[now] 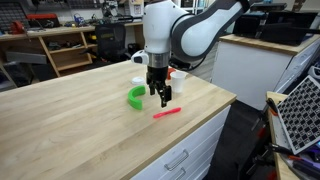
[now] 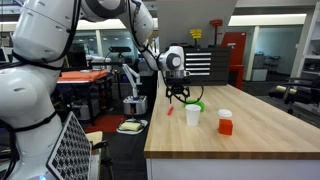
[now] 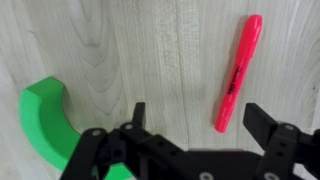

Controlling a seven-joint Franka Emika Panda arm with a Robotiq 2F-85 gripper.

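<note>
A red marker [image 3: 239, 75] lies flat on the wooden tabletop, slanting through the right half of the wrist view. To the left in that view is part of a bright green curved piece [image 3: 42, 118]; exterior view 1 has it beside the gripper. My gripper is open above the table, with the marker's lower end showing between its fingertips. The marker's lower end appears near the right fingertip, apart from it. In exterior view 1 the gripper [image 1: 158, 90] hangs just behind the marker [image 1: 167, 113].
In exterior view 2 a white cup [image 2: 193, 117] stands on the table [image 2: 270, 136], with a red box [image 2: 225, 127] and another white container [image 2: 226, 114] nearby. Much of the tabletop is clear. Drawers [image 1: 178, 162] drop away below the marker's side.
</note>
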